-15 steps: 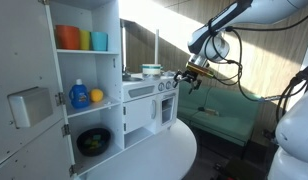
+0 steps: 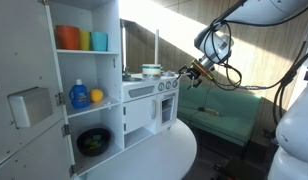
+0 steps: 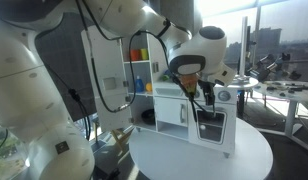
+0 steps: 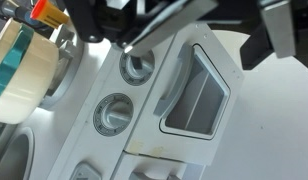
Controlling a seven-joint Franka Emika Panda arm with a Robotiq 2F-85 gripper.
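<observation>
My gripper stands open above the front of the white toy kitchen (image 2: 138, 91), with nothing between its fingers. Beneath it in the wrist view are two grey knobs, a nearer knob (image 4: 114, 115) and a farther knob (image 4: 137, 65). Beside them is the oven door (image 4: 199, 95) with its dark window, which looks closed. A cream pot (image 4: 22, 75) with a teal handle rests on the stovetop to the left. In exterior view 1 the gripper (image 2: 190, 76) hangs near the right end of the kitchen, clear of the pot (image 2: 152, 71).
Shelves to the left hold coloured cups (image 2: 84, 40), a blue bottle (image 2: 78, 96), an orange round object (image 2: 96, 95) and a black bowl (image 2: 93, 141). The white table (image 3: 174, 155) in front is clear. A green sofa (image 2: 222, 110) stands behind.
The gripper has risen a little and shifted slightly right in exterior view 1, tilting as it moved. The kitchen and the shelf items look unmoved.
</observation>
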